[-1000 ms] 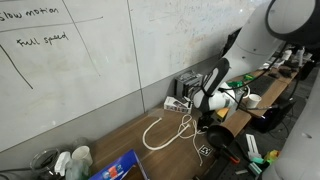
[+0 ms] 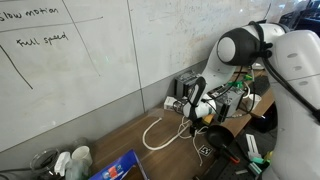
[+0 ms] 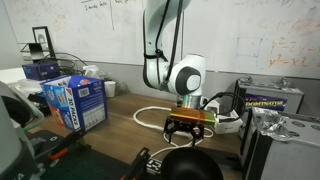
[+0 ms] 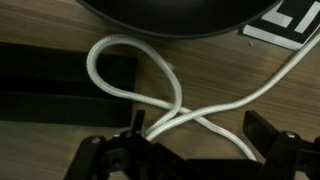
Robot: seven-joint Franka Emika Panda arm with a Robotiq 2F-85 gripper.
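Observation:
A white cord (image 4: 225,106) lies looped and crossed over itself on the wooden table, its crossing near the left finger in the wrist view. My gripper is open above it, one finger on each side of the view, and part of the cord runs across the gap without being gripped. In exterior view 2 the gripper (image 3: 188,128) points down behind a black pan (image 3: 187,165), with more of the cord (image 3: 150,126) stretching to its left. Whether the fingertips touch the table is unclear.
The pan's dark rim (image 4: 170,33) borders the top of the wrist view, near a black-and-white marker (image 4: 292,22). A blue box (image 3: 77,103) stands at the left in exterior view 2, and a silver toaster-like appliance (image 3: 275,145) at the right. The white cord and black pan lie between.
In exterior view 1 the arm has shifted to the left over the last second, bringing the gripper over the cord's right part. The cord looks much the same.

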